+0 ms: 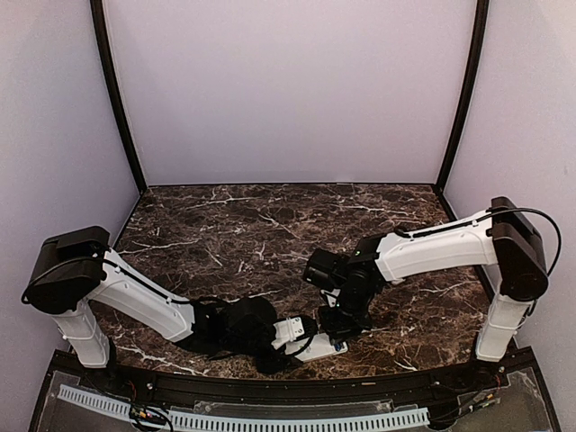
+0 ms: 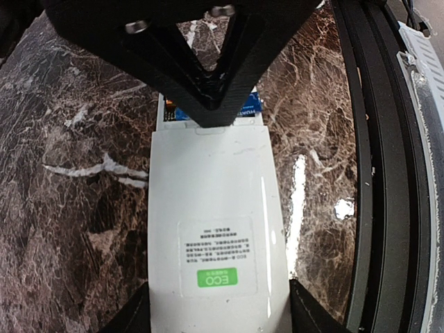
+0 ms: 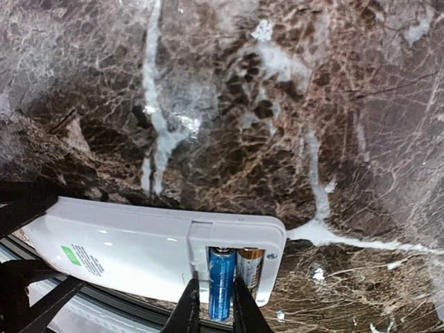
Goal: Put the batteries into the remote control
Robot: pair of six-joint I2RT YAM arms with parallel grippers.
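The white remote control lies back-up along the table's front, its battery bay open at the right end in the right wrist view. A blue battery (image 3: pixel 221 274) and an orange-and-silver battery (image 3: pixel 249 267) are at the bay, side by side. My left gripper is around the body of the remote's far end, fingers on either side of it. My right gripper is at the bay, its fingertips low over the blue battery's lower part; whether they grip it is hard to see.
The dark marble table (image 1: pixel 234 225) is mostly clear behind the arms. A black rail with a white slotted strip (image 1: pixel 297 420) runs along the front edge, close to the remote. Walls close off the sides and back.
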